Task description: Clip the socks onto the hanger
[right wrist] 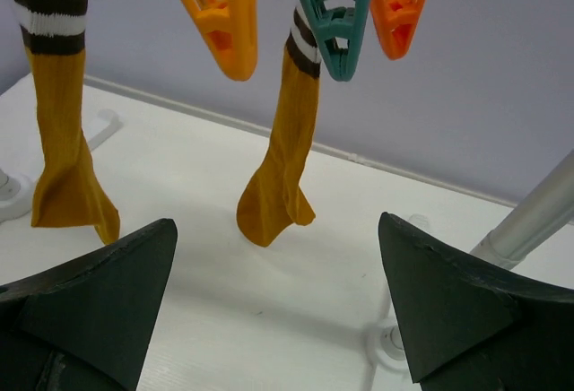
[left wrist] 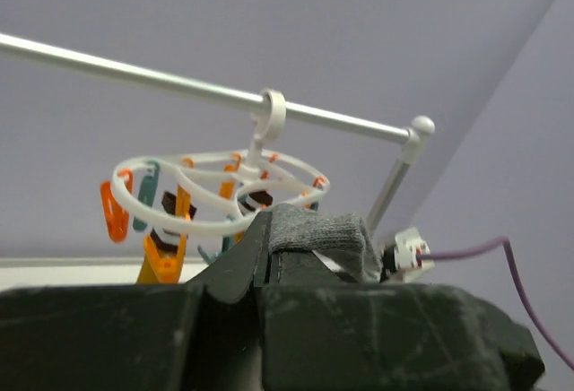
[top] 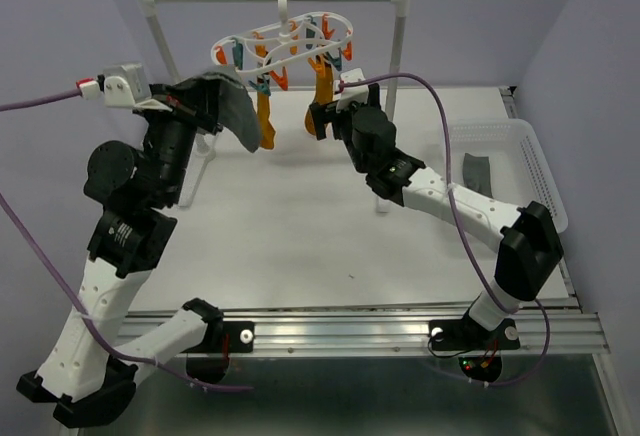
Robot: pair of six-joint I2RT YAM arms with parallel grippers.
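The white oval clip hanger (top: 284, 44) hangs from a rail, with coloured clips (right wrist: 238, 32) around it. Yellow socks with black-and-white bands (right wrist: 60, 140) hang from it, seen in the top and right wrist views. My left gripper (top: 200, 96) is shut on a grey sock (left wrist: 318, 234), raised left of and in front of the hanger. My right gripper is open below the clips, right of the hanger in the top view, with nothing between its fingers.
A white basket (top: 530, 171) at the right holds another grey sock (top: 476, 173). The rail's posts (top: 395, 56) stand either side of the hanger. The middle of the white table is clear.
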